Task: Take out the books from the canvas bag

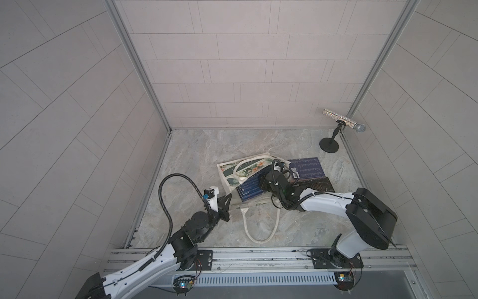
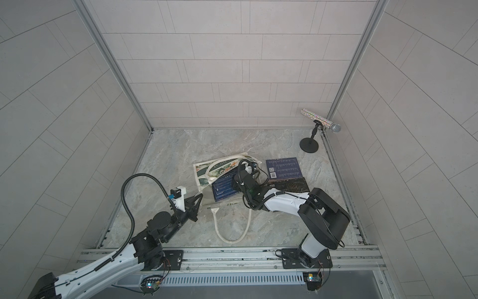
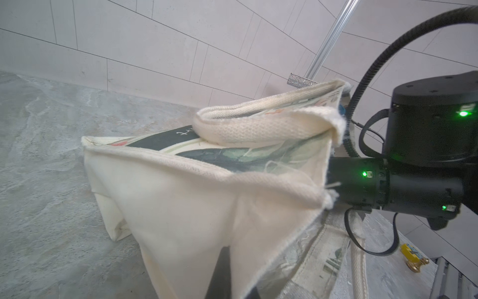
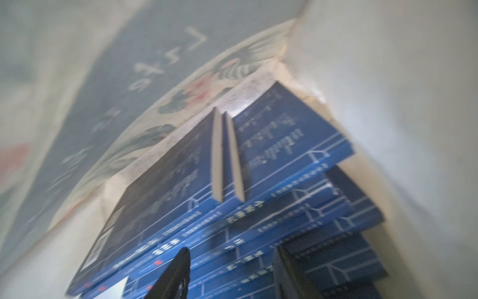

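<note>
The printed cream canvas bag [image 1: 230,172] lies open at the table's centre. Inside it, blue books [image 4: 293,139] are piled in a stack, seen from the bag's mouth in the right wrist view. My right gripper is in the opening, fingers apart in front of the stack's spines, nothing visible between them. My left gripper [image 1: 225,209] stands shut at the bag's left front, the bag's edge held between its fingers; in the left wrist view a dark fingertip shows against the cream fabric.
Blue and dark books [image 1: 308,164] lie at the bag's right. A patterned microphone on a stand [image 2: 308,145] stands at the back right. A cream strap [image 2: 231,240] loops toward the front. The table's left and back are otherwise clear.
</note>
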